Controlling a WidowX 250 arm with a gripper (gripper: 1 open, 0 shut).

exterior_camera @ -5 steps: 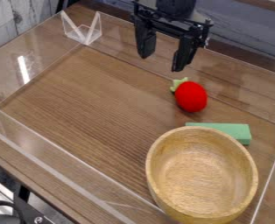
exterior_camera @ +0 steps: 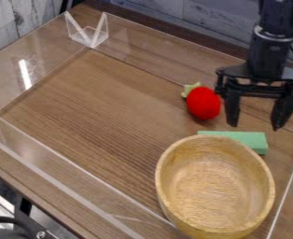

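My gripper [exterior_camera: 257,109] is at the upper right, pointing down with its black fingers open, above a green block [exterior_camera: 244,140]. Left of it sits a red round object [exterior_camera: 202,103] with a small green piece behind it. The green block lies at the back edge of a large tan bowl [exterior_camera: 214,187]. I cannot see anything between the fingers.
The wooden table [exterior_camera: 99,112] is clear across its middle and left. A clear plastic V-shaped object [exterior_camera: 87,30] stands at the back left. Dark cables show at the bottom left corner.
My gripper has moved right and down, from behind the red object to beside it, over the green block. The objects on the table look unmoved.
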